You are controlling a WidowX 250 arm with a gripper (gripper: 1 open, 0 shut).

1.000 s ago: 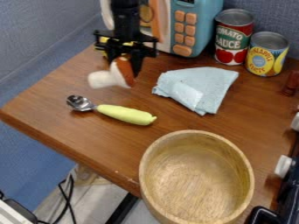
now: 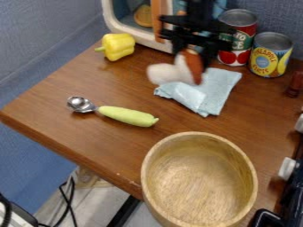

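Observation:
My gripper (image 2: 193,46) is blurred above the middle-back of the table, holding a blurred orange-and-white object (image 2: 169,72) that hangs just over a pale blue cloth (image 2: 204,97). A yellow pepper (image 2: 116,46) lies at the back left. A metal scoop (image 2: 81,104) with a pale green handle lies at the middle left. A wooden bowl (image 2: 199,183) stands at the front right.
Two cans, a tomato sauce can (image 2: 236,38) and a yellow can (image 2: 270,55), stand at the back right beside a small dark red bottle (image 2: 295,85). A toy microwave (image 2: 130,13) stands behind. The left part of the table (image 2: 66,133) has free room.
My gripper and the orange-and-white object have moved right, from near the yellow pepper to above the cloth, uncovering the pepper.

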